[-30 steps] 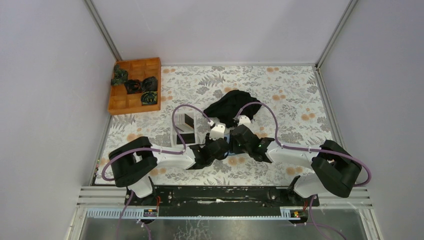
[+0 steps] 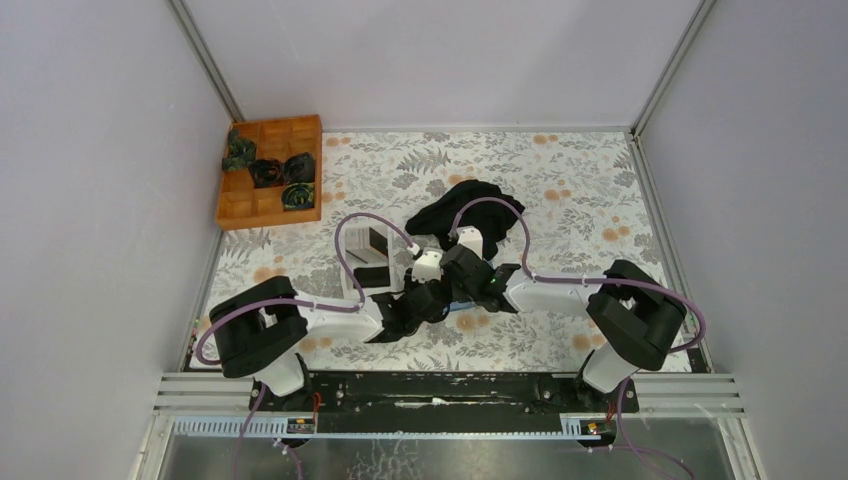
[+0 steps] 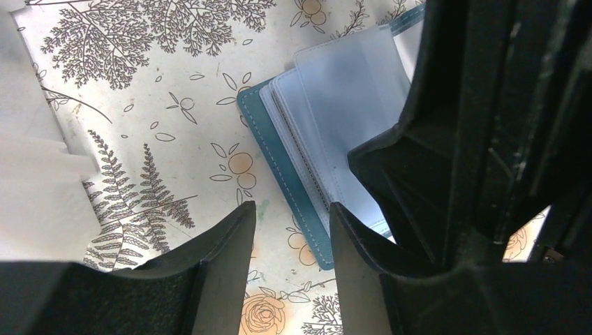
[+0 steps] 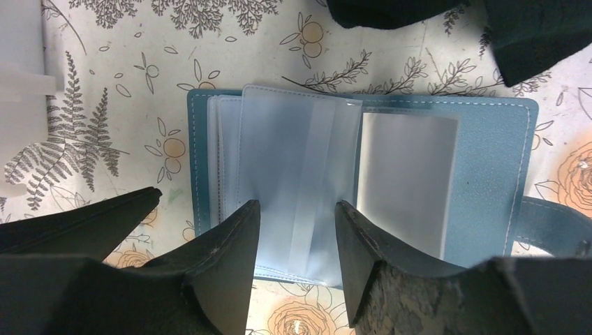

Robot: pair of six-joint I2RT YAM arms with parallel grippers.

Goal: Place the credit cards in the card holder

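Observation:
The blue card holder (image 4: 478, 174) lies open on the table, its stack of clear sleeves (image 4: 279, 139) on the left half and a pale pocket (image 4: 405, 167) on the right. My left gripper is part open just outside the holder's left edge, with no card visible between its fingers. My right gripper is open over the sleeves, its fingertips at them; whether they touch cannot be told. In the top view both grippers crowd over the holder and hide most of it.
A white tray (image 2: 356, 250) stands left of the holder, a black cloth (image 2: 450, 205) behind it. An orange wooden box (image 2: 235, 205) with dark items sits at the back left. The table's right side is clear.
My right gripper and arm have moved left and slightly back, closer over the holder. My left arm has shifted slightly to the left.

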